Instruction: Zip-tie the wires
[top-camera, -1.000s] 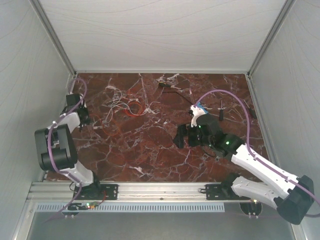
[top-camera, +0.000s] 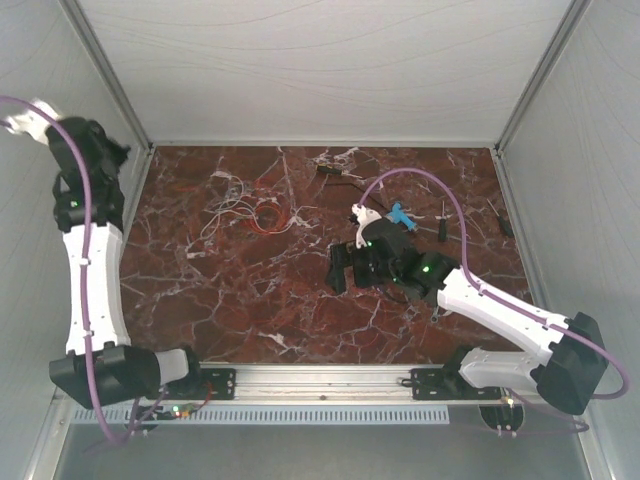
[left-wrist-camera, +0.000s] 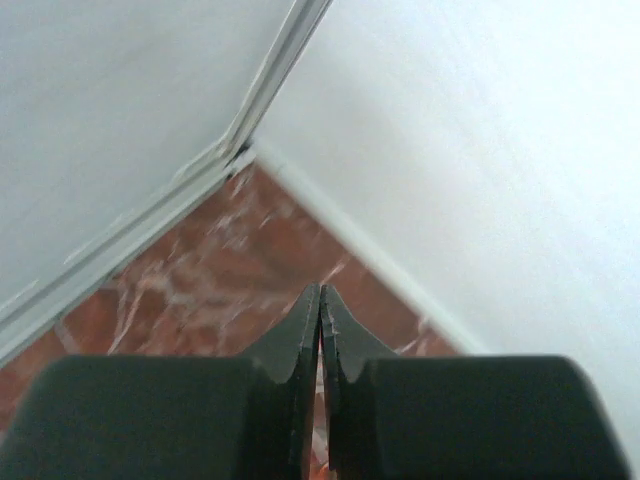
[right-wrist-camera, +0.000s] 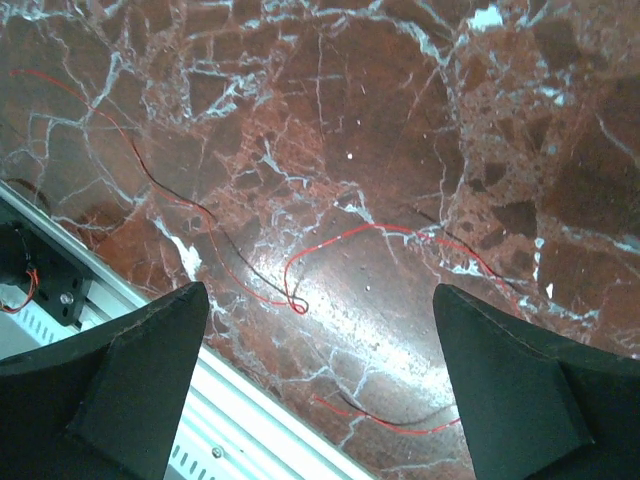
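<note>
A loose bundle of white and red wires (top-camera: 262, 217) lies on the marble table, left of centre in the top view. My left gripper is raised at the left wall, blurred in the top view; its fingertips meet with nothing showing between them. My right gripper (top-camera: 338, 266) hangs open over the table, right of centre. In the right wrist view thin red and black wires (right-wrist-camera: 369, 226) lie on the marble below its spread fingers, with nothing held.
A blue tool (top-camera: 398, 215) and several dark-handled tools (top-camera: 330, 171) lie at the back right. The table's front rail (top-camera: 300, 374) borders the near edge. The middle left of the marble is mostly clear.
My left arm has risen and swung toward the upper left, away from the table. My right arm has shifted a little toward the left.
</note>
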